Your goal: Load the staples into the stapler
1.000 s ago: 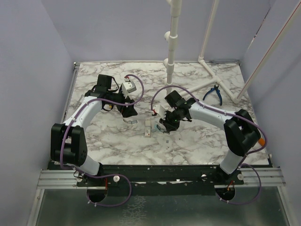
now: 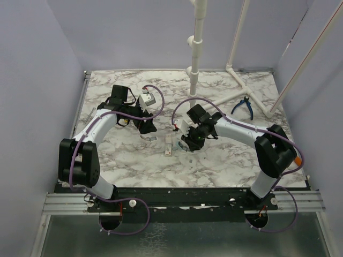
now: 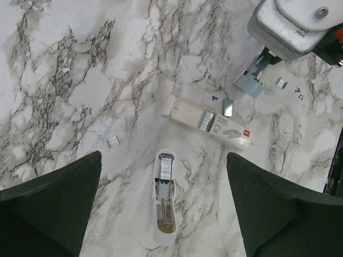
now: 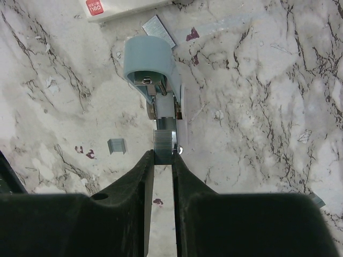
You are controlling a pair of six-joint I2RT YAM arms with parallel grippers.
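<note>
In the right wrist view my right gripper is shut on a small strip of staples (image 4: 163,144), held over the opened magazine of the light-blue stapler (image 4: 147,56); whether the strip touches it I cannot tell. My left gripper is open above a second, white stapler (image 3: 163,235), which lies open with staples showing in it. A staple box (image 3: 230,131) with a tray of staples lies between the two, and a loose strip (image 3: 228,107) lies beside it.
Small staple pieces (image 4: 116,145) are scattered on the marble table. Blue pliers (image 2: 244,107) and white pipe framing (image 2: 249,93) stand at the back right. The front middle of the table is fairly clear.
My right gripper has shifted very slightly toward the front of the table. The left arm looks unmoved.
</note>
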